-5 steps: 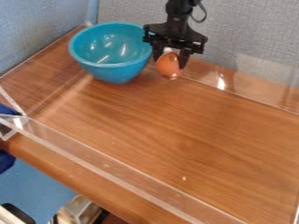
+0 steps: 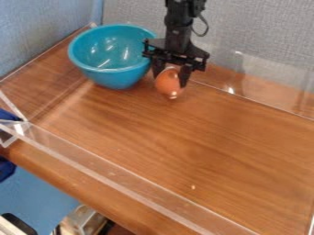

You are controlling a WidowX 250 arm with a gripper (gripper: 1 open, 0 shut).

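My black gripper (image 2: 170,66) comes down from the top centre, just right of a cyan bowl (image 2: 105,57). An orange round object (image 2: 168,84) is at its fingertips, low over or on the wooden table, outside the bowl. Whether the fingers grip it is hard to tell.
The wooden table (image 2: 208,165) is clear in the middle and front. Clear low walls edge it, with grey padded panels behind. Dark and blue items lie off the table at the lower left.
The gripper and orange object have moved down and slightly left, toward the front of the table. The bowl has moved slightly left.
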